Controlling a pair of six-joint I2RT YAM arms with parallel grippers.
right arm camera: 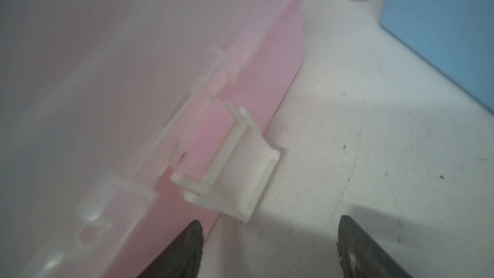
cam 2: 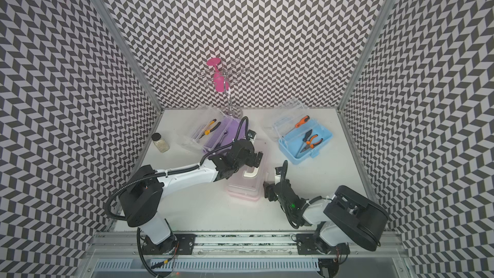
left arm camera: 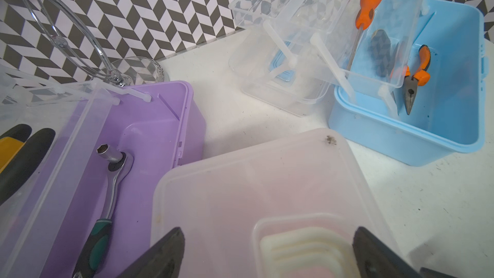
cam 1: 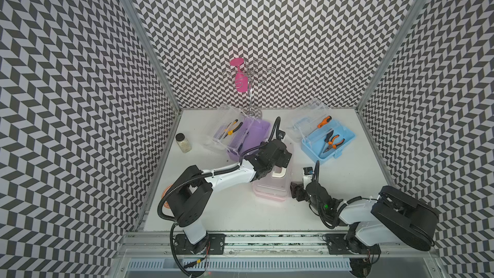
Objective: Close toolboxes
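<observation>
The pink toolbox lies at the table's centre with its clear lid down. On its right side, a white latch sticks outward from the wall. My right gripper is open low beside that wall, the latch ahead of it and nothing between its fingers. Over the lid, my left gripper has its fingers spread, with the cream handle in view between them; contact cannot be told. The purple toolbox and the blue toolbox stand behind, lids tipped back.
Pliers and a screwdriver show in the blue box; a ratchet lies in the purple one. A jar stands at left, a metal rack with a pink glass at back. The front right table is clear.
</observation>
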